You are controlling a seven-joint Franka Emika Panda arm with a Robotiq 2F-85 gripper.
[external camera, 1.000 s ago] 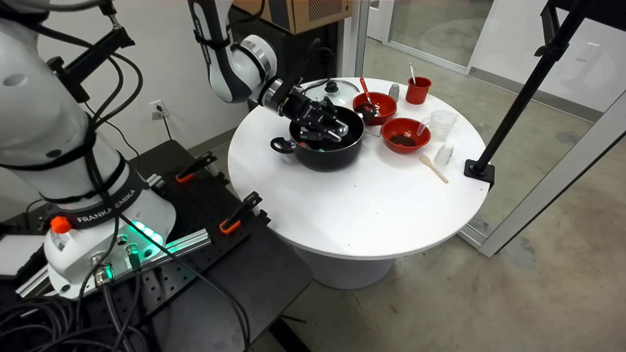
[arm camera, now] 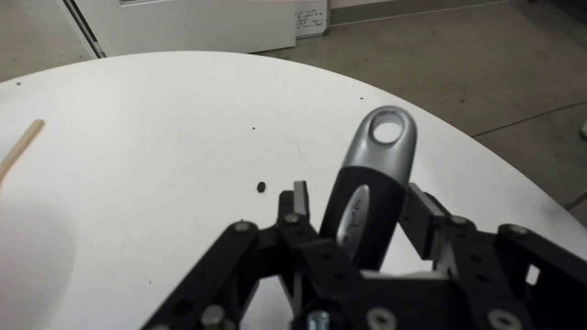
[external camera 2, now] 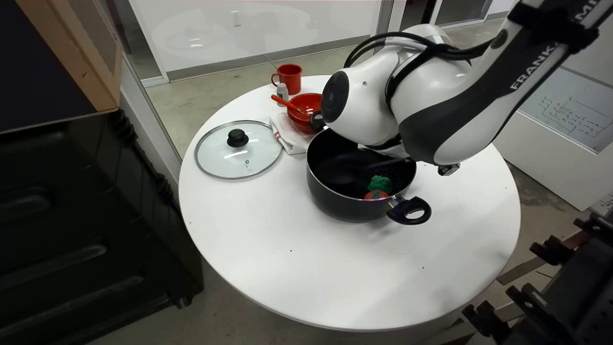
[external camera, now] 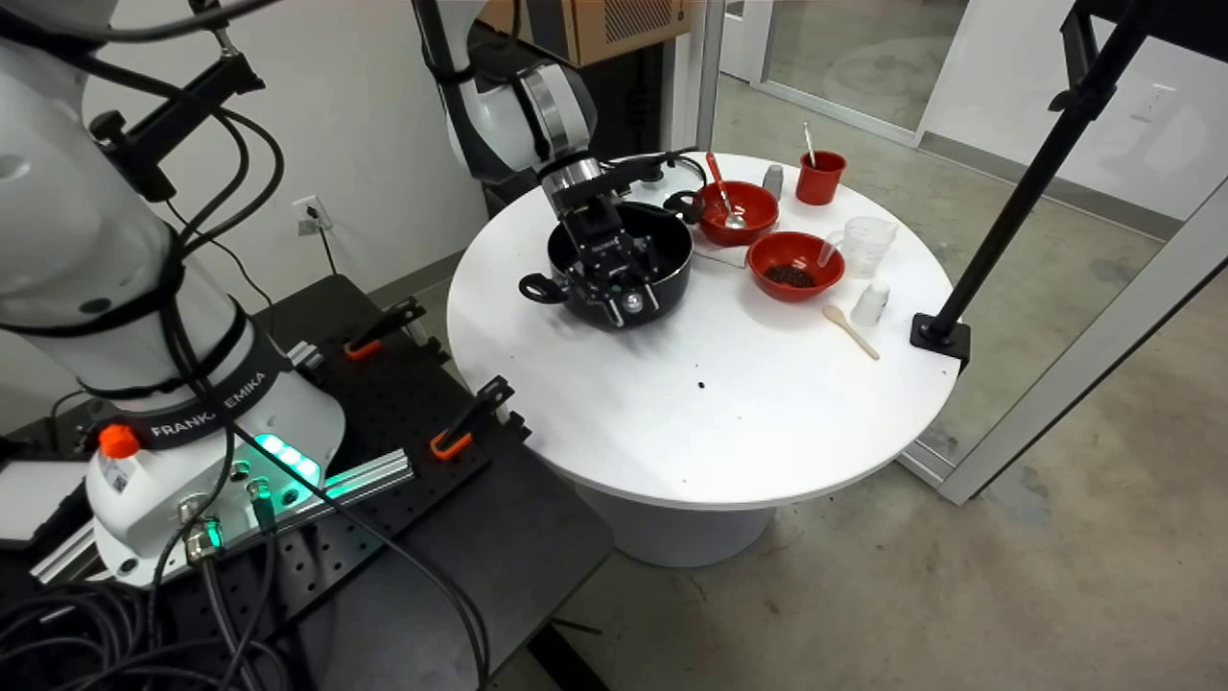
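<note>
A black pot [external camera 2: 345,208] stands on the white table, with a green item [external camera 2: 380,184] and a red item [external camera 2: 376,195] inside. In the wrist view, a utensil handle [arm camera: 379,181], black with a silver holed end, rises between my fingers. My gripper is open around it, with a gap showing on the left; whether the right finger touches the handle is unclear. The utensil's lower end is hidden there. From exterior view 1, the gripper [external camera: 624,305] appears over the pot's near side.
A glass lid [external camera 2: 215,152] lies beside the pot. Red bowls [external camera: 760,207], a red mug [external camera: 819,178], a clear measuring jug [external camera: 865,244], a white bottle [external camera: 871,303] and a wooden spoon [external camera: 852,332] stand or lie across the table. The table's front is mostly clear.
My gripper has swung from pointing rightward across the pot to pointing down at its near side. The pot has shifted slightly left. A dark speck now shows on the table.
</note>
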